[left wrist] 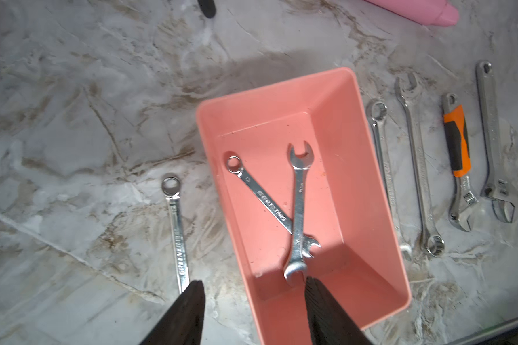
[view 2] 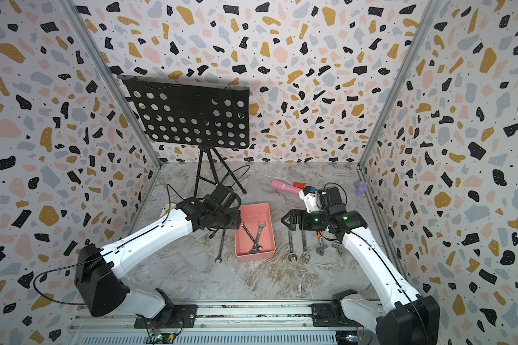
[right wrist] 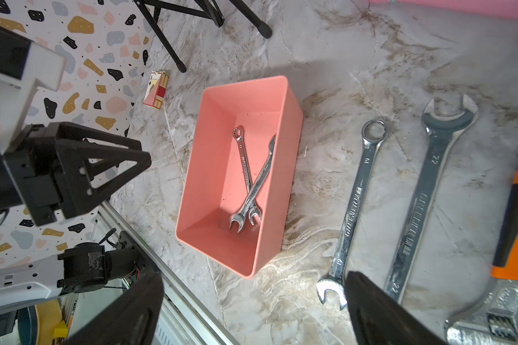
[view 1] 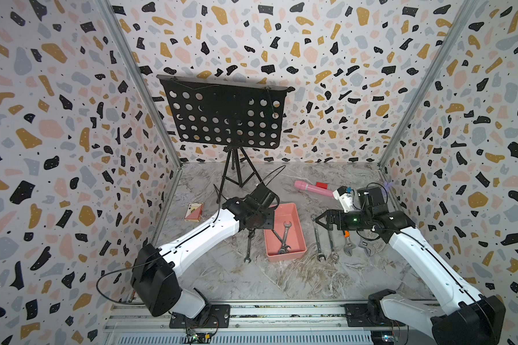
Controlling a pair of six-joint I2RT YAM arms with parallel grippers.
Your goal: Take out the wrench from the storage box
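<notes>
Two silver wrenches lie crossed on the floor of the pink storage box [left wrist: 276, 86]: a double open-ended wrench [left wrist: 298, 201] on top of a thinner combination wrench [left wrist: 264, 198]. The right wrist view shows the same pair inside the box [right wrist: 192, 189]. My left gripper is open and empty, raised above the box's left side. In the right wrist view its long black fingers [right wrist: 112, 143] stand apart, clear of the box. To the right of the box, my right gripper hangs open over the table, nothing between its fingers.
One wrench [left wrist: 177, 235] lies on the table left of the box. On the right lie a combination wrench [right wrist: 355, 212], a larger wrench [right wrist: 426, 195] and adjustable wrenches [left wrist: 489, 120]. A black stand [view 1: 236, 166] and a pink bottle [view 1: 313, 188] are behind.
</notes>
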